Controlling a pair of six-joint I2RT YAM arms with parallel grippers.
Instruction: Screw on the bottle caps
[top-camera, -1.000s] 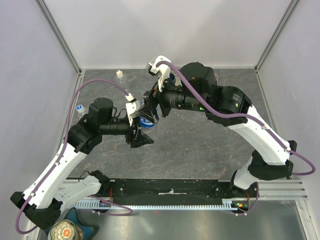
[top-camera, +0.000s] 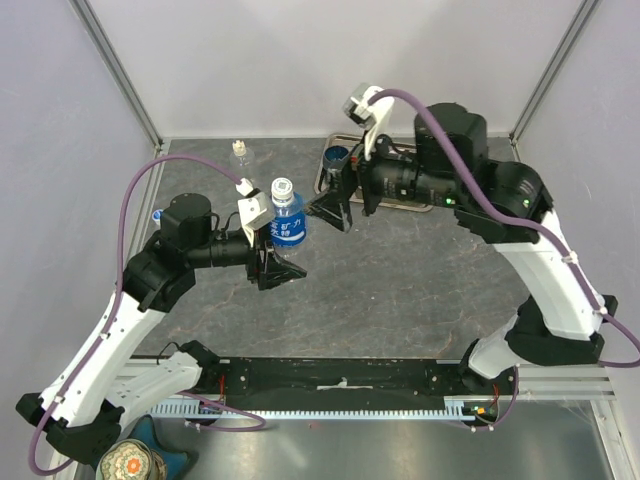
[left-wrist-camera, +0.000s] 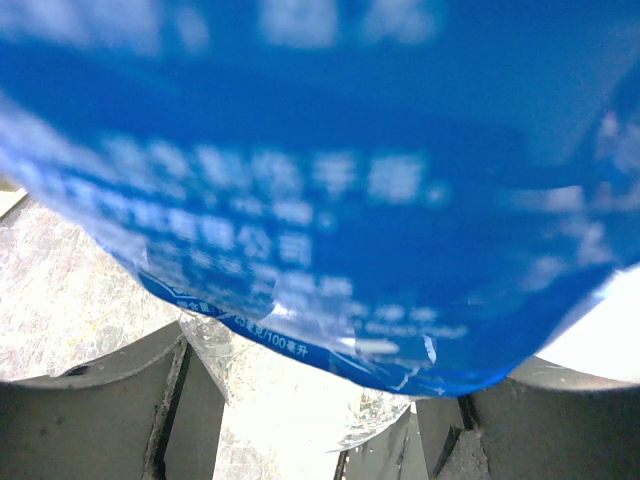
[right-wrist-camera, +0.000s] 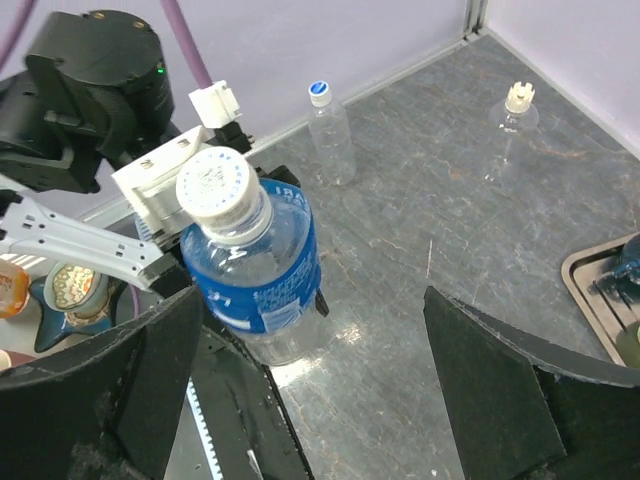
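Observation:
A clear bottle with a blue label (top-camera: 288, 228) is held upright by my left gripper (top-camera: 278, 268), which is shut on its lower body. A white cap (right-wrist-camera: 217, 186) sits on the bottle's neck; how tight it is, I cannot tell. The label (left-wrist-camera: 300, 200) fills most of the left wrist view, with fingers (left-wrist-camera: 180, 400) on both sides of the clear base. My right gripper is open and empty, a short way to the right of the bottle. Farther back stand a blue-capped bottle (right-wrist-camera: 332, 135) and a clear one with a cream-coloured top (right-wrist-camera: 512, 130).
A metal tray (top-camera: 410, 206) with dark items lies at the back, partly behind my right arm. Much of the grey tabletop (top-camera: 400, 300) in front is bare. Jars and a blue object (right-wrist-camera: 70, 300) lie beyond the table's near edge.
My right gripper has moved away from the bottle's top, to the right and back, uncovering the white cap. The left gripper has shifted slightly up and still holds the bottle.

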